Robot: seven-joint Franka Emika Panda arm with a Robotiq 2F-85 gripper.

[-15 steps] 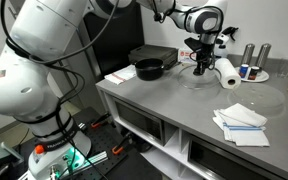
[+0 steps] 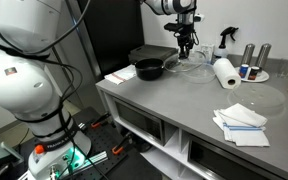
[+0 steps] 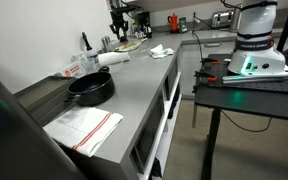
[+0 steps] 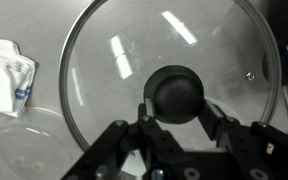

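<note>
A round clear glass lid (image 4: pixel 94 75) with a metal rim fills much of the wrist view. Its black knob (image 4: pixel 174 88) sits between the fingertips of my gripper, which is shut on it. From the first exterior view, the gripper (image 2: pixel 186 50) is over the back of the counter, with the lid (image 2: pixel 192 67) hanging beneath it, seemingly above the surface. The second exterior view has the gripper (image 3: pixel 123 36) small and far off. A black pot (image 2: pixel 150 69), open at the top, stands left of the lid; it is nearer in the second exterior view (image 3: pixel 90 90).
A paper towel roll (image 2: pixel 225 73) and several canisters line the back right. Another clear round piece (image 2: pixel 259 97) lies on the right, behind a folded white cloth (image 2: pixel 242 125). A second cloth (image 3: pixel 84 128) lies beside the pot. The counter's front middle (image 2: pixel 174 98) is bare.
My gripper has risen and shifted left toward the pot's side, and the lid has come up with it. The pot and cloths have not moved.
</note>
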